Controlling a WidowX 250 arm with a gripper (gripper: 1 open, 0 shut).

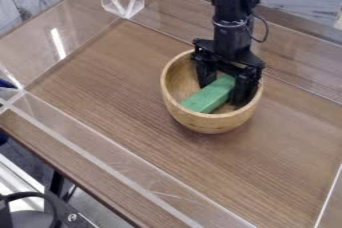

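A wooden bowl (pixel 201 122) rests right of centre on the table, with a green oblong object (pixel 205 100) lying inside it. My black gripper (pixel 223 82) reaches down from the top into the bowl, over the upper right end of the green object. It is open; whether its fingers touch the object is hard to tell, as the dark parts overlap.
The wooden table (pixel 94 102) is mostly clear to the left and front of the bowl. Clear strips cross its left side and a clear V-shaped plastic piece stands at the upper left. A black cable rests at the lower left.
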